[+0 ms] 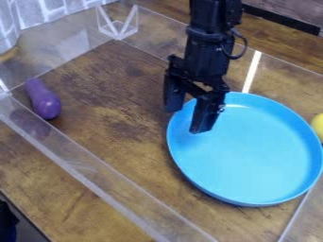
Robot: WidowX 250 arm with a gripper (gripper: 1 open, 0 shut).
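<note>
My black gripper (192,102) hangs open over the wooden surface at the upper left edge of a large blue plate (247,157), with one finger reaching over the plate. Nothing shows between its fingers. A purple eggplant-like object (43,100) lies on the left of the surface, well apart from the gripper.
A yellow object (316,128) is partly cut off at the right edge, beside the plate. Clear plastic walls border the area, and a clear plastic corner brace stands at the back left. The middle-left of the wood (113,123) is bare.
</note>
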